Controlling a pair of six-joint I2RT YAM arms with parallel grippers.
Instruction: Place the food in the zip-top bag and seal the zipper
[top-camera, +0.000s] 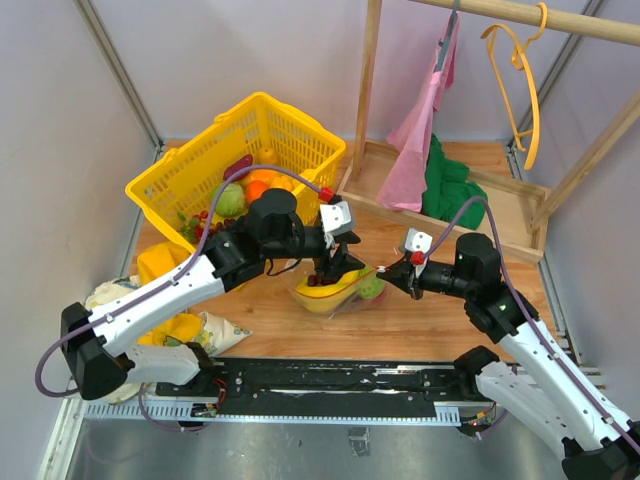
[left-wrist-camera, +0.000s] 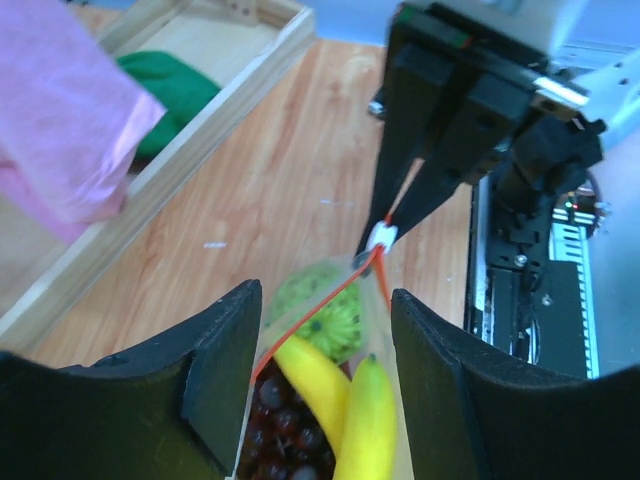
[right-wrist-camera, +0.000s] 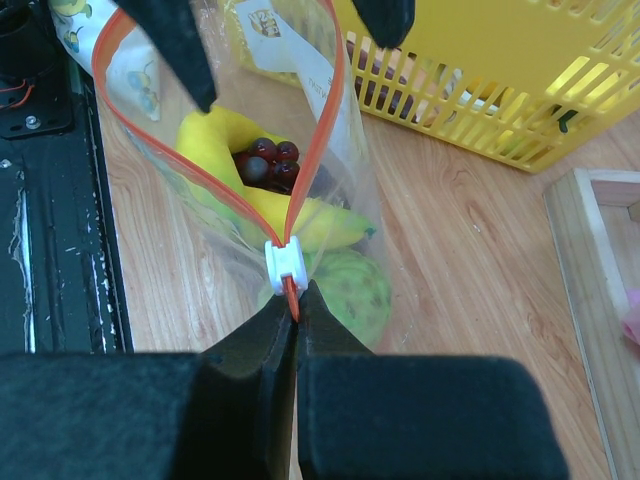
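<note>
The clear zip bag (top-camera: 330, 300) with red rim holds bananas (left-wrist-camera: 365, 420), dark grapes (right-wrist-camera: 268, 160) and a green round item (left-wrist-camera: 320, 310); its mouth is parted. My right gripper (top-camera: 390, 272) is shut at the end of the zipper strip by the white slider (right-wrist-camera: 286, 262). My left gripper (top-camera: 338, 262) stands open over the bag, its fingertips either side of the rim in the left wrist view.
A yellow basket (top-camera: 160, 190) with produce stands back left. A wooden rack (top-camera: 525, 250) with hanging pink cloth and green cloth is back right. Cloth bags (top-camera: 215, 335) lie at the front left.
</note>
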